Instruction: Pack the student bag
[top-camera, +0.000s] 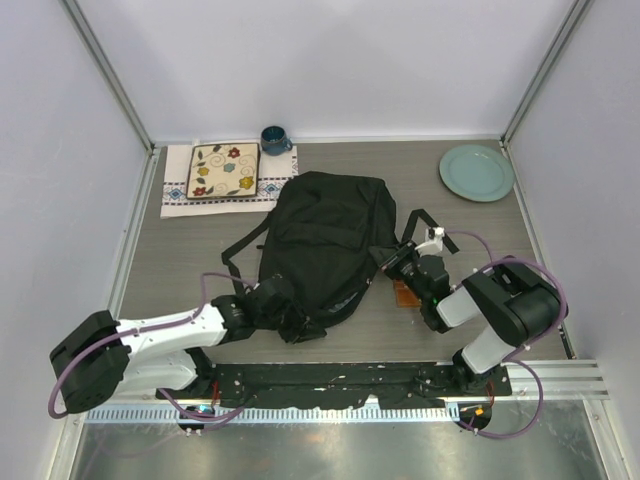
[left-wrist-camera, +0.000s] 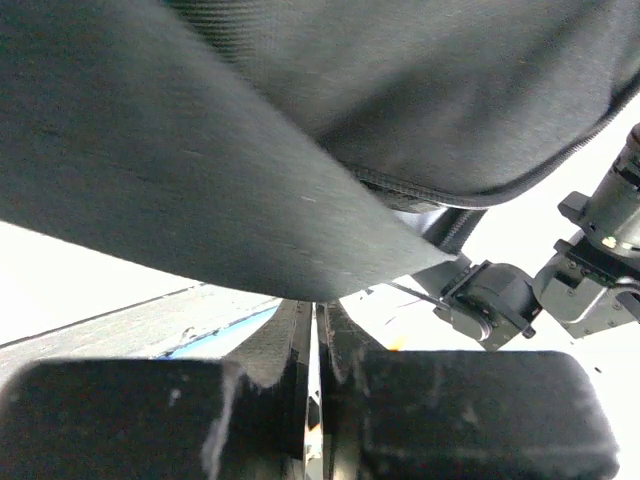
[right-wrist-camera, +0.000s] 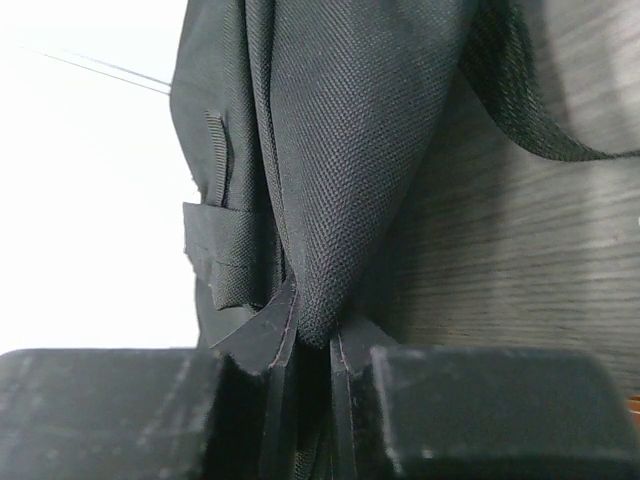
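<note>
The black bag (top-camera: 325, 225) lies flat in the middle of the table, its front side towards me. My right gripper is shut on a fold of dark fabric at the bag's right side. At the bag's front edge is my left gripper (top-camera: 308, 332). Only a narrow gap shows between the left fingers, and a loose grey-black flap (left-wrist-camera: 250, 200) hangs right at their tips. Whether its edge is pinched cannot be made out. A zipper (left-wrist-camera: 420, 190) runs along the bag beyond that flap. The bag's inside is hidden.
A flowered notebook (top-camera: 223, 170) lies on a patterned cloth (top-camera: 190, 209) at the back left, beside a blue mug (top-camera: 275, 140). A teal plate (top-camera: 477, 173) sits at the back right. An orange-brown item (top-camera: 405, 294) is partly under the right arm.
</note>
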